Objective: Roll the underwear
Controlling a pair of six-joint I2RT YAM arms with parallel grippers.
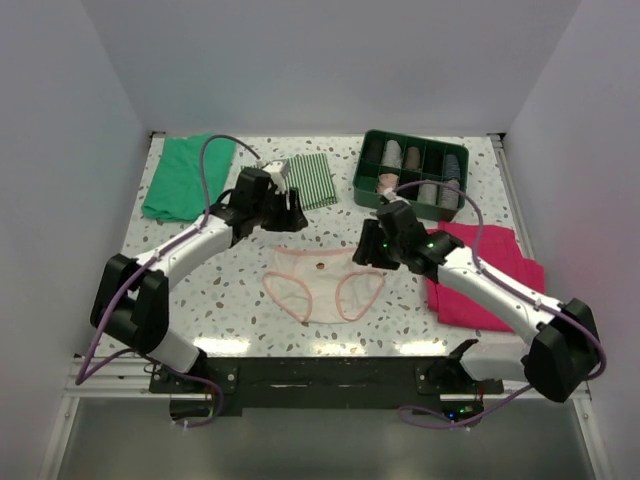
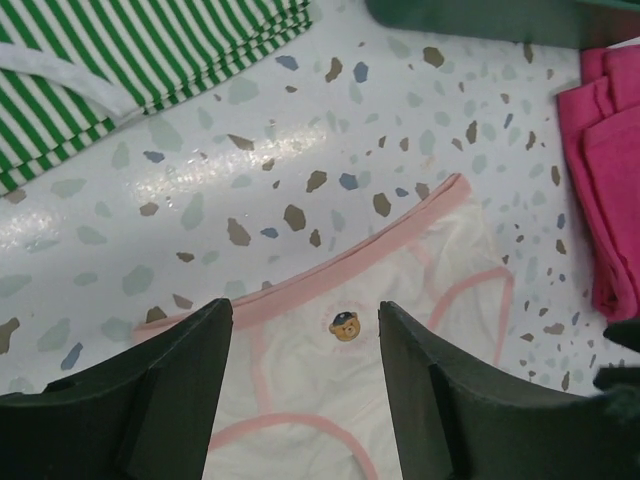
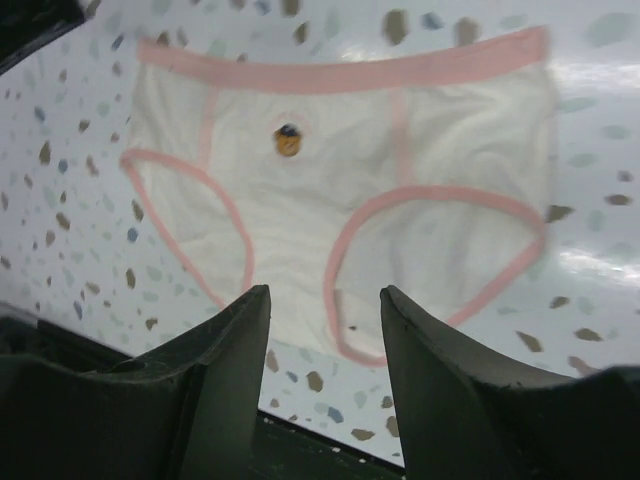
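White underwear [image 1: 324,290] with pink trim lies spread flat on the speckled table, its waistband towards the back and a small bear face printed near it. In the top view my left gripper [image 1: 287,221] hovers behind the waistband's left part. Seen from the left wrist, that gripper is open above the cloth, fingers apart and empty. My right gripper [image 1: 372,264] is raised over the right end of the waistband. The right wrist view shows this gripper open too, with the underwear [image 3: 290,220] flat below and nothing held.
A dark green divided box [image 1: 413,133] with rolled items stands at the back right. Folded pink cloth [image 1: 480,285] lies right, a green cloth [image 1: 188,178] back left, and a green-striped cloth [image 1: 310,180] behind my left gripper. Bare table surrounds the underwear.
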